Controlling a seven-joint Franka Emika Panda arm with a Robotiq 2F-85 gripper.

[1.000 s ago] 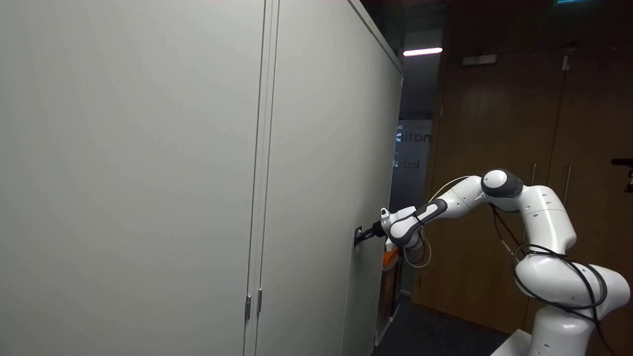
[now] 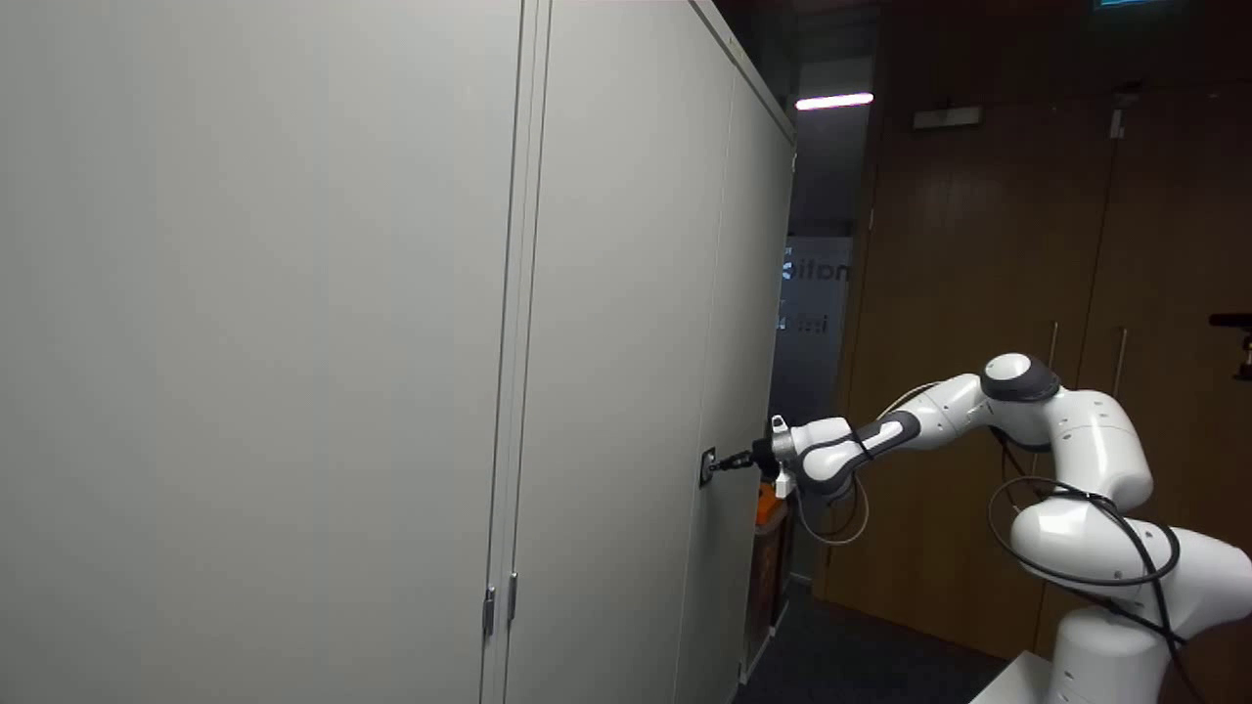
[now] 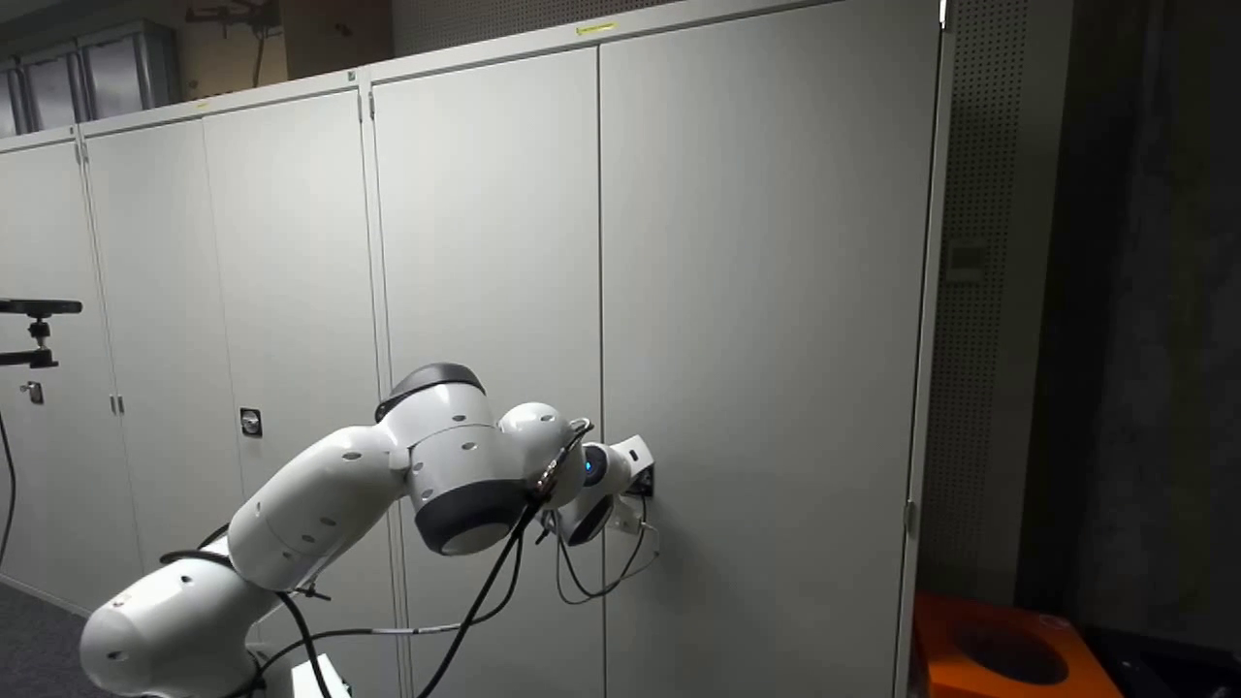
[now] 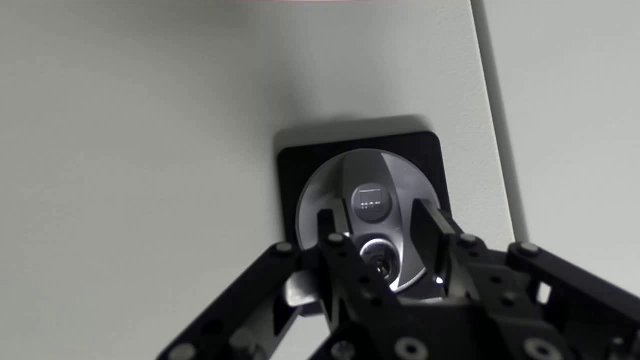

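A round silver turn latch [image 4: 370,203] with a raised middle ridge and a keyhole sits on a black square plate [image 4: 300,157] in the cabinet door [image 4: 150,150]. In the wrist view my gripper is part open, one finger on each side of the ridge. Space shows between the right finger and the ridge; whether the left finger [image 4: 327,223] touches it is unclear. Exterior view 1 has the gripper tips [image 2: 715,465] at the latch, against the closed door [image 2: 622,352]. The arm largely hides the latch in exterior view 2.
The seam [image 4: 499,120] between the two doors runs close beside the latch plate. An orange box [image 3: 1012,651] stands past the cabinet's right end. Another latch [image 3: 251,423] is on the neighbouring cabinet. Cables [image 2: 839,534] hang in loops from the arm.
The arm has drawn back slightly from the cabinet, and its elbow is lower and farther right in exterior view 1. My fingertips sit a little farther off the door. The door has not visibly moved.
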